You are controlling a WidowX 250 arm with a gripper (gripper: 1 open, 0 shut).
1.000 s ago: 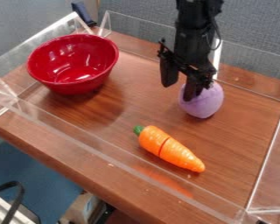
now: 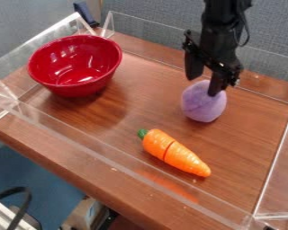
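My black gripper (image 2: pixel 211 72) reaches down from the top over a purple ball (image 2: pixel 204 106) on the wooden surface at the right, its lower part at the ball's top edge; whether it is open or shut on the ball is unclear. A red bowl (image 2: pixel 75 63) sits at the back left. An orange carrot (image 2: pixel 173 154) with a green tip lies toward the front right.
Clear low walls surround the wooden surface (image 2: pixel 122 112). The middle, between bowl, ball and carrot, is free. A grey padded wall stands behind, and a cable and other items lie off the surface at the lower left.
My gripper has shifted to the right and its fingers have changed their angle over the ball. The ball has moved slightly to the left. The bowl and carrot are unchanged.
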